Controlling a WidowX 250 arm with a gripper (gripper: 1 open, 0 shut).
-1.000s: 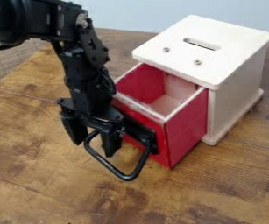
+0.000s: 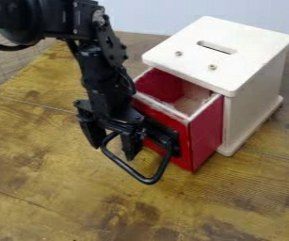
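Observation:
A white wooden box (image 2: 252, 89) with a slot and two screws on top holds a red-fronted drawer (image 2: 199, 139), pulled partly out toward the lower left, its pale inside visible. A black loop handle (image 2: 148, 177) juts from the drawer front. My black gripper (image 2: 113, 139) is at the handle's left part, in front of the drawer; whether its fingers are closed on the handle is hard to tell.
The wooden table (image 2: 58, 188) is clear at the left and front. The box takes up the right side, and a pale surface lies beyond the table's back edge.
The drawer sits a little further into the box, less of its inside showing. My arm and gripper have moved slightly toward the box along with it.

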